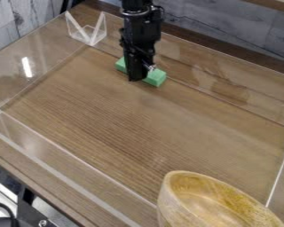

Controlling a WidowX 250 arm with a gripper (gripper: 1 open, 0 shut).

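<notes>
My black gripper (138, 69) hangs at the upper middle of the camera view, lowered to a green block (154, 77) on the wooden table (121, 142). The green shows on both sides of the fingertips, partly hidden behind them. Whether the fingers are shut on it or apart is not clear at this size.
A large pale yellow bowl (209, 199) sits at the front right. Clear plastic pieces stand near the left edge and behind the gripper to the upper left. The middle and right of the table are otherwise bare. A dark wall borders the back.
</notes>
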